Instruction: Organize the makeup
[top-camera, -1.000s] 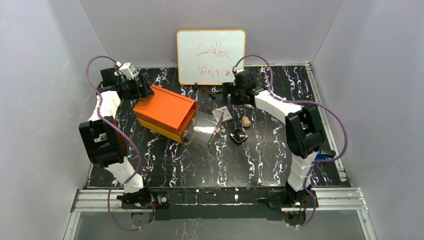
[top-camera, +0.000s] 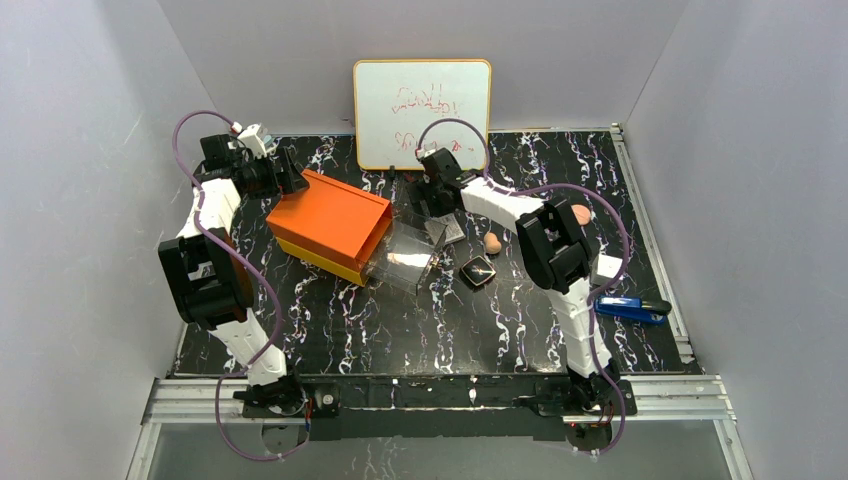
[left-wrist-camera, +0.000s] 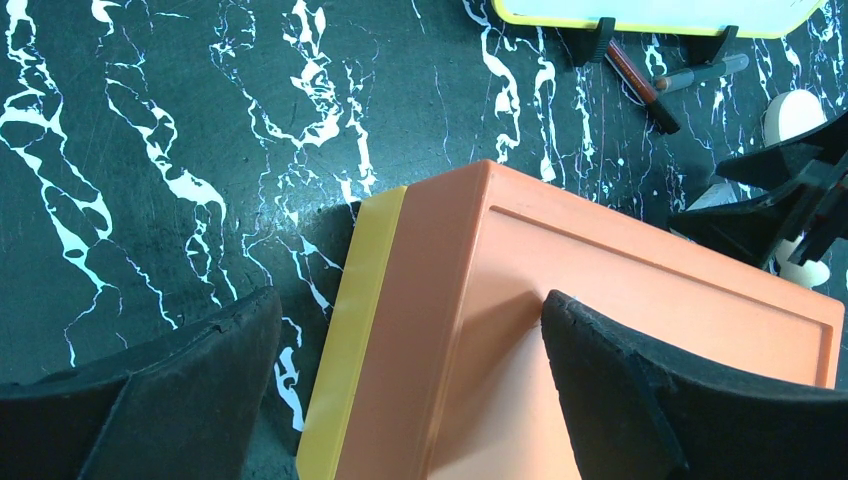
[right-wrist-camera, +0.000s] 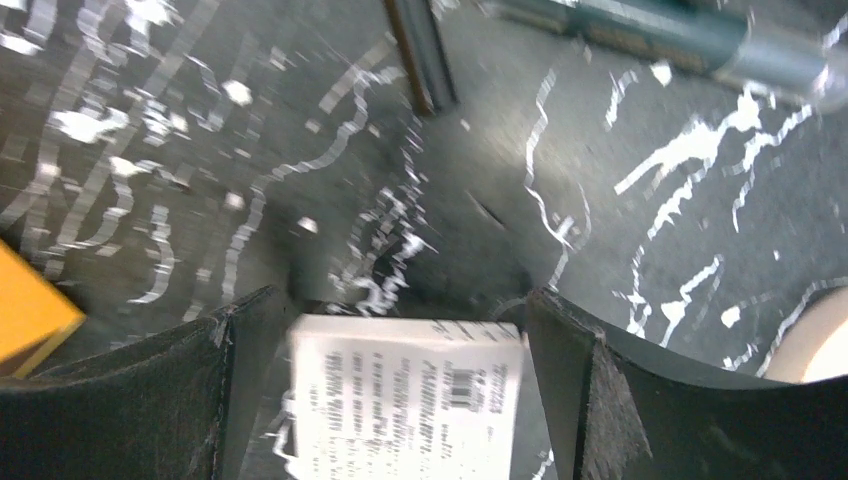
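Observation:
My left gripper is open over the left end of the orange box (top-camera: 326, 214) with yellow base, in top and left wrist views. A clear open drawer (top-camera: 408, 258) juts from the box's right. My right gripper is open above a pale rectangular item (right-wrist-camera: 408, 400), its far end between the fingers in view. Beyond lie a dark pencil (right-wrist-camera: 420, 55) and a teal tube or pencil (right-wrist-camera: 680, 40); a pale round item (right-wrist-camera: 810, 335) is at right. A square dark compact (top-camera: 477, 270) and beige sponge (top-camera: 492, 243) lie right of the drawer.
A whiteboard (top-camera: 420, 110) stands at the back. A blue stapler (top-camera: 625, 310), white block (top-camera: 606, 268) and pinkish round puff (top-camera: 580, 214) lie at the right. The front middle of the table is clear.
My right arm has moved left from the right, its gripper arriving over the pale rectangular item beside the drawer. The left arm has not moved.

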